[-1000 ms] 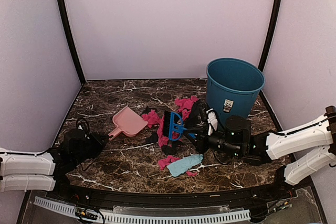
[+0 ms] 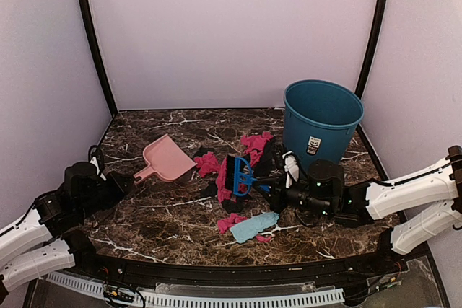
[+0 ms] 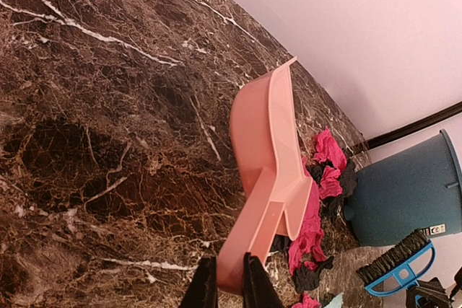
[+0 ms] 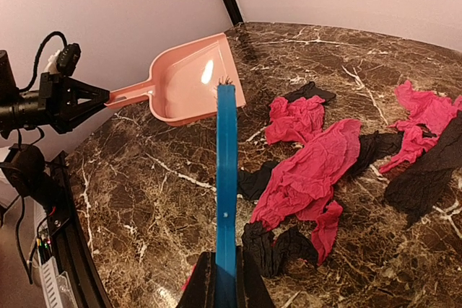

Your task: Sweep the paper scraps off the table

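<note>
A pink dustpan (image 2: 167, 157) is raised at the left, its handle between the fingers of my left gripper; whether they grip it firmly is unclear. My right gripper is shut on a blue brush (image 2: 240, 177), held above the middle of the paper scraps. Crumpled pink scraps (image 4: 307, 171) and black scraps (image 4: 426, 171) lie in a loose pile right of the dustpan. A light blue cloth-like scrap (image 2: 253, 226) lies nearer the front edge, over some pink pieces.
A teal bin (image 2: 317, 117) stands at the back right. The marble table (image 2: 159, 229) is clear at the front left and back. Pale walls surround the table, and a dark rail runs along the front.
My left arm and the dustpan have moved leftward and up, away from the scraps, with the dustpan tilting. The brush and right arm have not visibly moved.
</note>
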